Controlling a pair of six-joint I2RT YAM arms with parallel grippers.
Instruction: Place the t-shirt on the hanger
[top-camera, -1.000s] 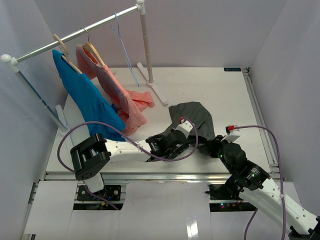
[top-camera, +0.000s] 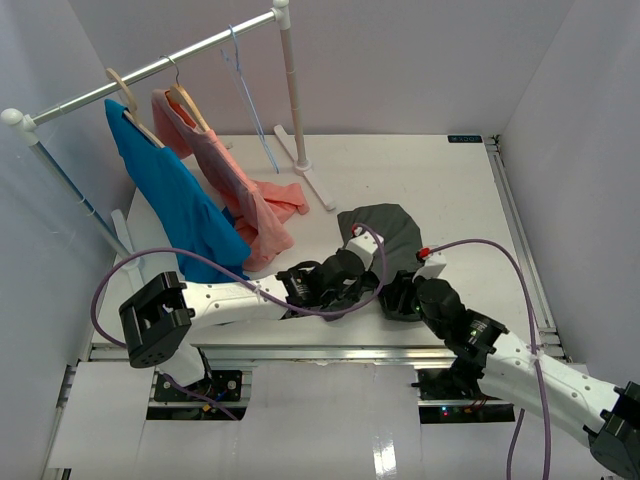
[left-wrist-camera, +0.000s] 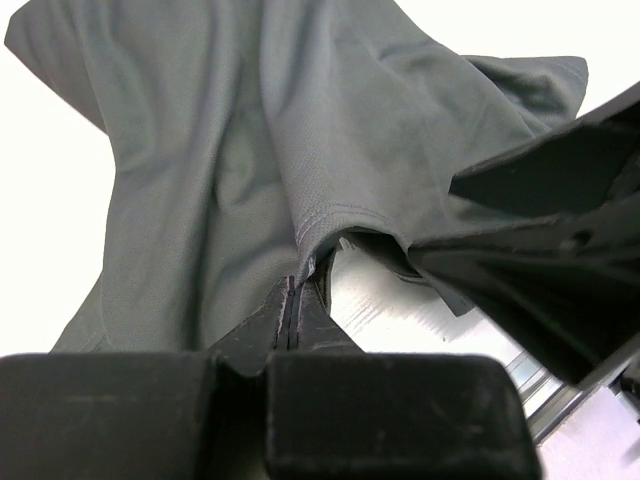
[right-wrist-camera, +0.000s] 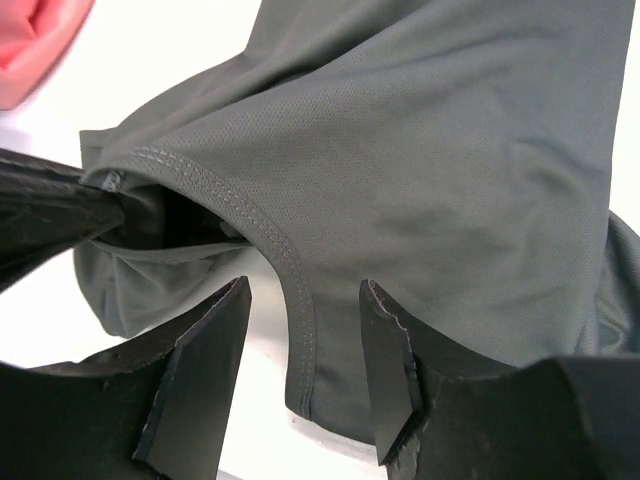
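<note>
A dark grey t-shirt (top-camera: 385, 230) lies rumpled on the white table between my grippers. My left gripper is shut on an edge of it near a hemmed opening. My right gripper stands open over the shirt, its fingers either side of a stitched hem; in the left wrist view its dark fingers appear at the right. A blue plastic hanger (top-camera: 250, 90) hangs empty on the rail.
A clothes rack (top-camera: 160, 62) at the left holds a blue shirt (top-camera: 175, 210) and a pink shirt (top-camera: 225, 175) on hangers. The table (top-camera: 465, 200) is clear at the back right. Walls enclose the sides.
The right arm has moved left, with its gripper now further over the shirt. The left arm shifted slightly left since a second ago, and the shirt's front part has shifted.
</note>
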